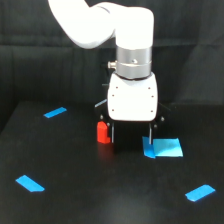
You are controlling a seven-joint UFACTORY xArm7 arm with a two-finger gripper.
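A small red block [103, 132] sits on the dark table, left of centre. My gripper [132, 140] points down above the table, its two dark fingers wide apart. Nothing shows between them. The left finger [113, 132] lines up with the red block's right edge in this view; I cannot tell if they touch. Behind the right finger, on the right, lies a light-blue square [169, 148] with a darker blue strip [149, 149] at its left side.
Blue tape strips mark the table at back left [55, 112], front left [29, 184] and front right [200, 192]. The front middle of the table is clear. A dark curtain [40, 50] hangs behind.
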